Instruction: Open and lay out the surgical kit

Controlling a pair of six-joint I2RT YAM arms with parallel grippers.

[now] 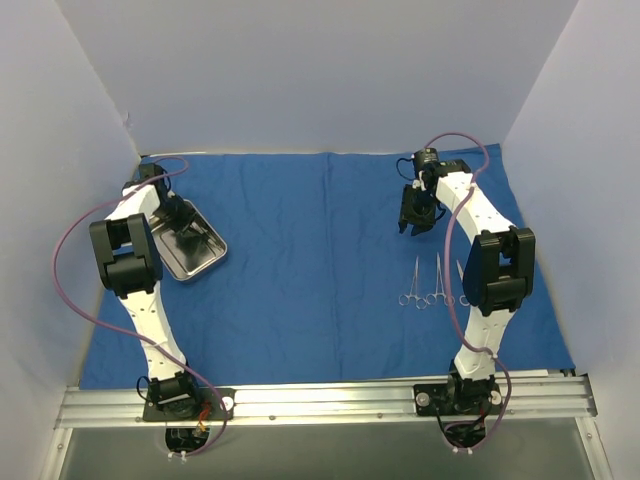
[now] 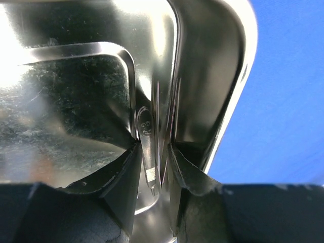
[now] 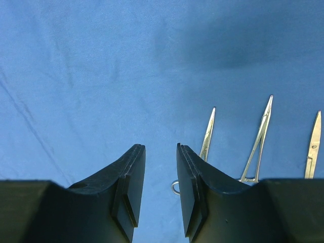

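In the steel tray [image 1: 205,257] at the left, my left gripper is open, its fingertips low over a slim scalpel handle [image 2: 147,126] marked with a 3 and thin shiny instruments lying beside it along the inner wall. My right gripper is open above the blue cloth, nothing between its fingers. Below it in the top view lie scissor-like instruments: one [image 3: 206,139] partly hidden by a finger, a clamp [image 3: 260,136] and another [image 3: 313,144] at the right edge of the right wrist view.
The blue cloth [image 1: 280,260] is clear across the middle. Grey walls stand at the left, back and right. Purple tubes loop over both arms.
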